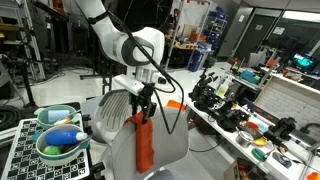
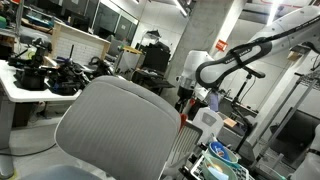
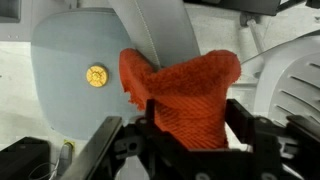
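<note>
A red-orange cloth (image 1: 145, 148) hangs over the top of a grey chair's backrest (image 1: 172, 148). My gripper (image 1: 143, 110) is at the cloth's upper end, pointing down. In the wrist view, the bunched cloth (image 3: 185, 85) fills the space between the fingers of my gripper. The fingers stand apart, one at each side of the cloth, so the gripper looks open. Whether either finger touches the cloth is hard to tell. From the other exterior side, only a small bit of red cloth (image 2: 183, 118) shows past a grey chair back (image 2: 115, 130).
Left of the chair are bowls on a black-and-white checkered board (image 1: 22, 148). A cluttered table (image 1: 275, 130) stands at the right. A yellow round object (image 3: 97, 75) rests on a grey seat.
</note>
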